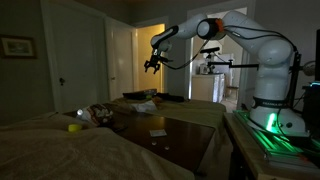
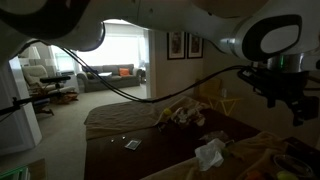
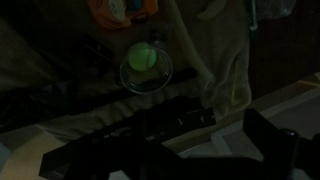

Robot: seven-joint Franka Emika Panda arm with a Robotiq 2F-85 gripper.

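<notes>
My gripper (image 1: 153, 67) hangs high above the far end of the table, well clear of everything on it. The wrist view is dark, with the gripper standing open at the lower edge and nothing visible between its fingers. Below it in that view lie a green round thing (image 3: 142, 56) inside a clear round container (image 3: 150, 84), an orange container (image 3: 122, 12) with something pale in it, and a crumpled brown cloth (image 3: 222, 60).
On the dark table (image 1: 185, 146) lie a white card (image 1: 158, 133), a white crumpled bag (image 2: 210, 154) and a heap of mixed items (image 1: 98, 114). A yellow object (image 1: 75, 127) rests on a beige cloth (image 1: 60, 150). The dark tabletop around the card is mostly bare.
</notes>
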